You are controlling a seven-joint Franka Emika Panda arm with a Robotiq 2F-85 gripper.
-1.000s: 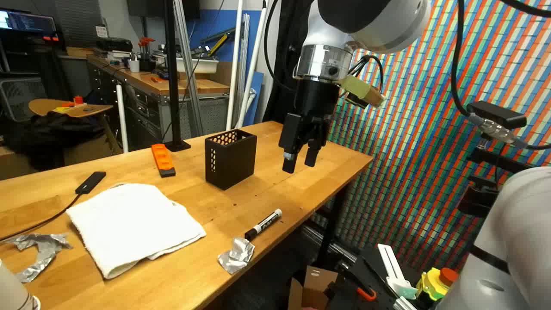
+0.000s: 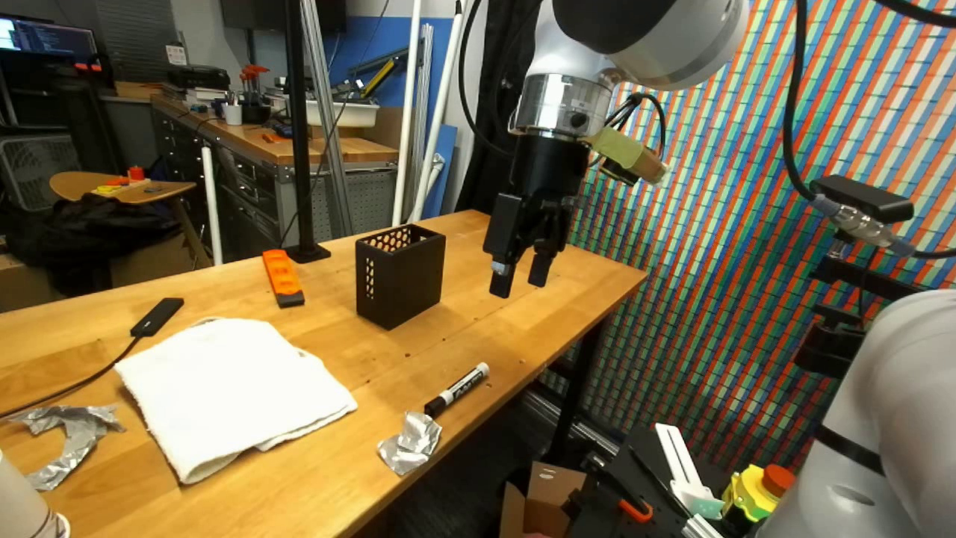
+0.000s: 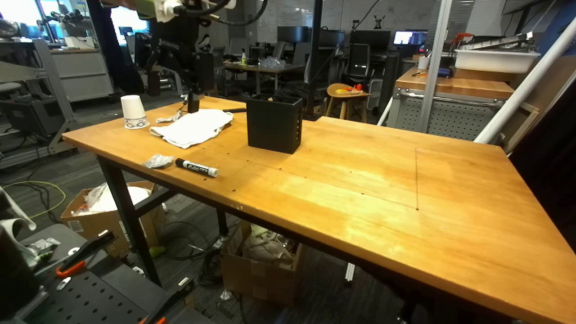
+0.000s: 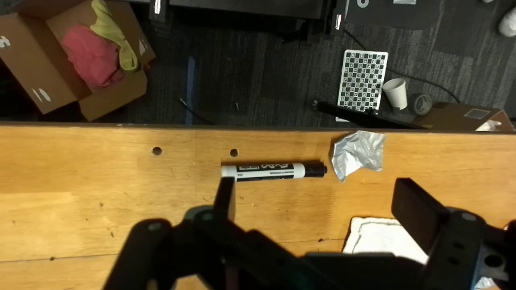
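Observation:
My gripper (image 2: 520, 279) hangs open above the wooden table, with nothing between its fingers. In exterior view 1 a marker (image 2: 457, 389) with a black cap lies near the table's front edge, apart from the gripper and lower than it. The wrist view shows that marker (image 4: 271, 171) lying flat, beyond the fingertips, its cap toward a crumpled foil piece (image 4: 358, 153). A black box with an open top (image 2: 399, 274) stands upright behind the marker. Spread on the table is a folded white cloth (image 2: 234, 394).
An orange-handled tool (image 2: 283, 277) and a black cabled adapter (image 2: 157, 317) lie toward the back. More foil (image 2: 75, 438) rests at the left, and an upside-down paper cup (image 3: 134, 111) stands near the table's end. Bare tabletop (image 3: 378, 178) extends past the box.

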